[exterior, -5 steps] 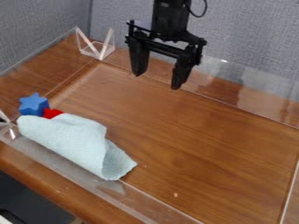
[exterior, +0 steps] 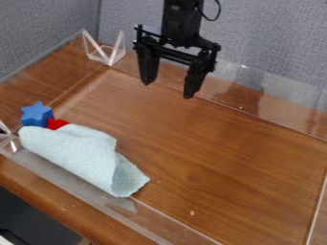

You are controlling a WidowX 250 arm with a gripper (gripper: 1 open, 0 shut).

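The black gripper (exterior: 169, 80) hangs from the top centre over the back of the wooden table (exterior: 217, 163), its two fingers spread wide with nothing between them. A pale mint cloth (exterior: 83, 158) lies crumpled at the front left. Behind it sit a blue star-shaped block (exterior: 37, 113) and a red object (exterior: 57, 124), partly hidden by the cloth.
A clear plastic object (exterior: 105, 53) stands at the back left. Clear panels run along the back and front-left edges, with grey walls behind. The middle and right of the table are clear.
The gripper has shifted very slightly to the left. The objects on the table have not moved.
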